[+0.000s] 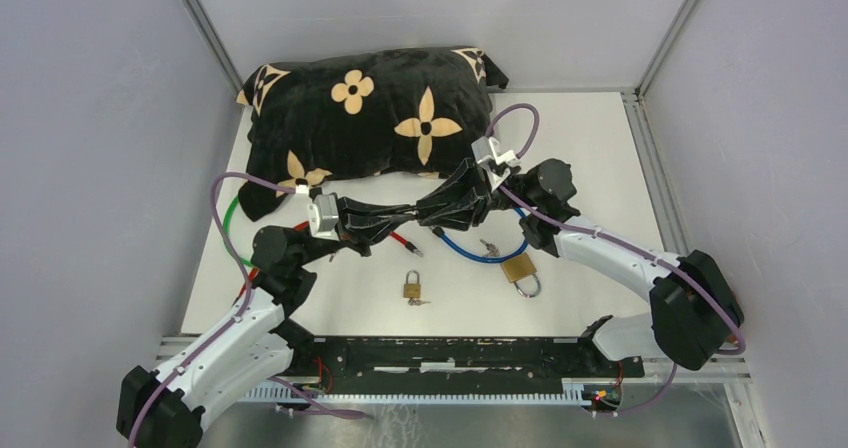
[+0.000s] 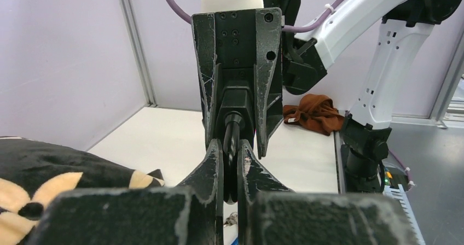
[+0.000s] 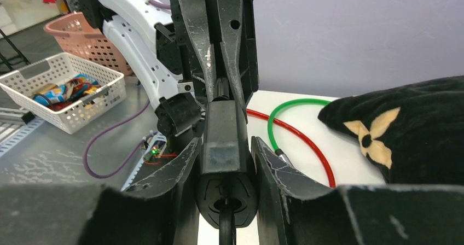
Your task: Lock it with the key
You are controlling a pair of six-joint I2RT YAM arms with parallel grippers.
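Note:
At the centre of the top view, my left gripper [image 1: 404, 211] and right gripper [image 1: 424, 210] meet tip to tip over the table. A black block-like lock body [image 3: 225, 141] is clamped by my right gripper, which is shut on it. A thin black bar [image 3: 226, 226] runs from the hole in its near end. Between my left gripper's shut fingers is a dark rod-like piece [image 2: 231, 141], reaching up to the lock body [image 2: 235, 100]. Whether the rod is fully seated I cannot tell. No key shows in either grip.
On the table lie a small brass padlock [image 1: 412, 291] with keys, a larger brass padlock [image 1: 518, 267], a blue cable lock [image 1: 465, 253], and red [image 3: 298, 133] and green [image 3: 272, 127] cables. A black patterned pillow [image 1: 370, 118] fills the back left. The back right is clear.

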